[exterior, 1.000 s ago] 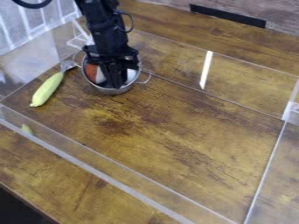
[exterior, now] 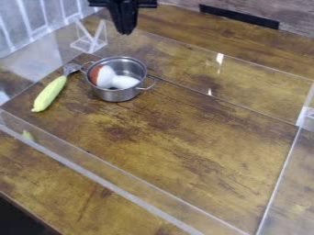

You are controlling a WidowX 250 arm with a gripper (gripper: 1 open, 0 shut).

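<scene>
My gripper [exterior: 123,18] is high at the top of the camera view, dark and partly out of frame; its fingers are too small to read. Below it sits a steel pot [exterior: 119,88] with handles, holding a red and white object [exterior: 119,81]. A yellow corn cob [exterior: 50,94] lies left of the pot, with a grey utensil [exterior: 69,70] near its upper end.
The wooden table [exterior: 196,151] is clear to the right and in front of the pot, enclosed by transparent panels. A white rack stands at the upper left.
My gripper has risen from inside and over the pot up to the top edge of the view, uncovering the pot and its contents.
</scene>
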